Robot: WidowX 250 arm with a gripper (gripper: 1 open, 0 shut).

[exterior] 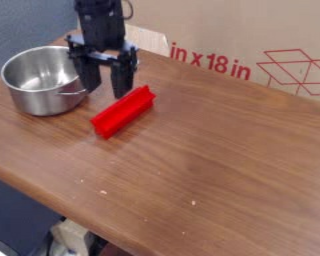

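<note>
A red bar-shaped object (123, 112) lies diagonally on the wooden table (216, 170), with nothing covering it. My black gripper (104, 68) is open above and behind it, up and to the left, with no object visible between its fingers. A metal pot (43, 90) with a wire handle stands left of the red object, partly behind the gripper's near side.
A cardboard sheet (250, 45) with red print runs along the back. A blue-grey surface (16, 30) lies beyond the table's left edge. The right and front of the table are clear.
</note>
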